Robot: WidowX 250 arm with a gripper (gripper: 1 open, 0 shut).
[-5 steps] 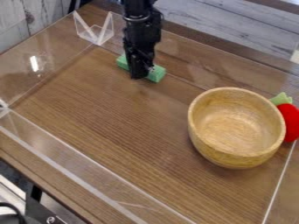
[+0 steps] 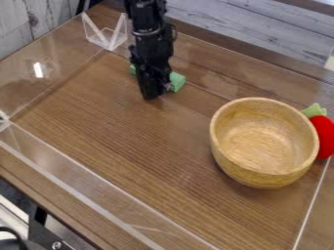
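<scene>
The black gripper (image 2: 150, 84) hangs from the top centre of the camera view, low over a green object (image 2: 174, 80) on the wooden table (image 2: 117, 146). The arm covers part of the green object, and the state of the fingers is too small and dark to tell.
A large yellow bowl (image 2: 261, 142) stands at the right. Beside it at the right edge lies a red object (image 2: 321, 137) with a green top. A clear holder (image 2: 104, 31) is at the upper left. The left and lower table is clear.
The gripper has moved a little toward the front of the table, lower in the view. The green object looks about where it was.
</scene>
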